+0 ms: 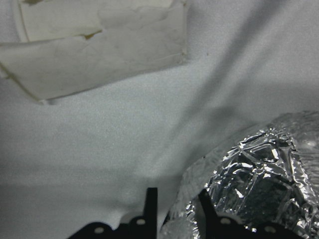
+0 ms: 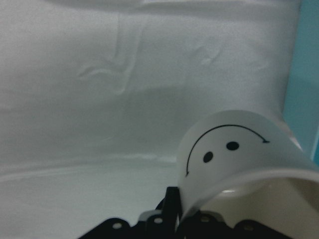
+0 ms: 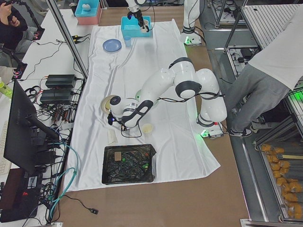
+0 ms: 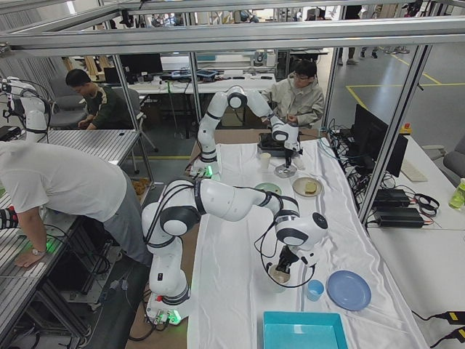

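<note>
A white cup with a smiley face (image 2: 239,144) is held up off the cloth by my right gripper, its rim between the fingers, near the teal bin (image 4: 304,327). In the left wrist view my left gripper is low at a crinkled foil object (image 1: 259,174), whose edge is between its fingertips. A folded pale paper item (image 1: 109,50) lies on the cloth beside it.
A blue plate (image 4: 349,289), a blue cup (image 4: 314,289), a beige plate (image 4: 307,185) and a green plate (image 4: 268,187) rest on the white cloth. A black tray (image 3: 128,175) stands at one end. The cloth's middle is fairly clear.
</note>
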